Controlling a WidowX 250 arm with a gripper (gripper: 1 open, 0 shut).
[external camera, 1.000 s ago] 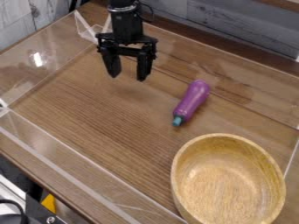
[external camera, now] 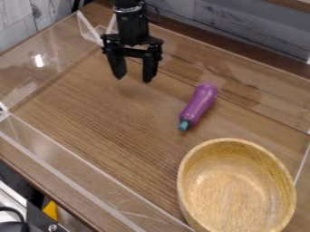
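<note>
My black gripper [external camera: 132, 65] hangs at the upper middle of the camera view, low over the wooden table [external camera: 97, 118], its two fingers spread wide and open with nothing between them. A purple eggplant [external camera: 200, 102] with a teal tip lies to the right of the gripper and nearer the viewer, apart from it. A large beige bowl [external camera: 237, 186] sits at the lower right.
Clear or glossy panels edge the table at the left, and a grey wall runs along the back right. The middle and left of the table are bare. Cables and a small yellow piece show beyond the lower left edge.
The gripper has shifted very slightly; the eggplant and the bowl have stayed in place.
</note>
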